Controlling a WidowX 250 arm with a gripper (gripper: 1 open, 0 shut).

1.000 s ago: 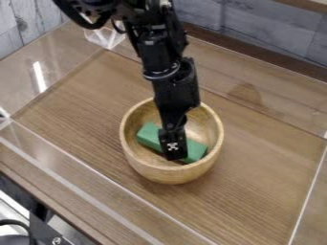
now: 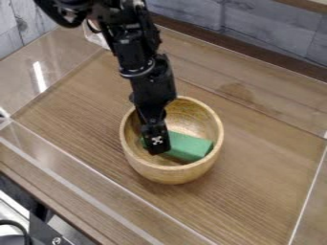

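Note:
A round light wooden bowl [image 2: 179, 168] stands on the wooden table. In it lies a green block [image 2: 190, 147], part of it hidden behind my black gripper [image 2: 157, 142], whose tip reaches down inside the bowl at its left part, at the block's left end. The gripper is open; whether it touches the block I cannot tell.
The wooden tabletop [image 2: 255, 191] is clear to the right and left of the bowl. A grey wall panel and a dark edge lie beyond it at the back, and dark cables show at the lower left corner.
My gripper has moved left within the bowl, from over the block's middle and right to its left end. More of the block's right part shows now.

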